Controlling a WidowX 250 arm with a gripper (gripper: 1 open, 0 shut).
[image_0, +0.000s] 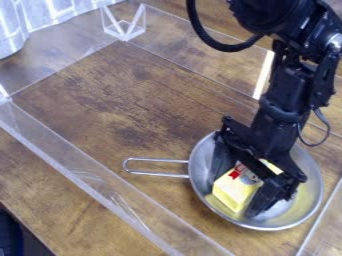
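Note:
A steel pan with a wire handle sits on the wooden table at the lower right. In it lies a yellow block with a red mark on it. My black gripper reaches down into the pan over the block, its fingers open. The fingers partly hide the block, and I cannot tell whether they touch it.
Clear plastic barriers edge the table at the left and along the front. A clear plastic holder stands at the back. The wooden table is bare left of the pan.

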